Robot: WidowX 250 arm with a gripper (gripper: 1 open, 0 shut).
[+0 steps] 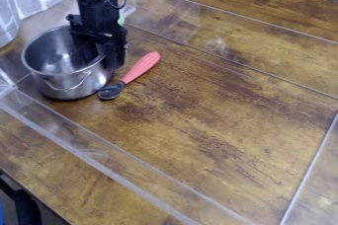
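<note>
A large steel pot (59, 78) sits at the left of the table. The black gripper (106, 47) hangs from the top at the pot's right rim, its fingers low at or inside the rim; whether they are open or shut is hidden. A spoon with a pink handle (142, 67) and a dark head lies just right of the pot, pointing toward the upper right.
Clear plastic strips run along the wooden table (224, 120). A small green item is partly hidden behind the arm. The middle and right of the table are clear.
</note>
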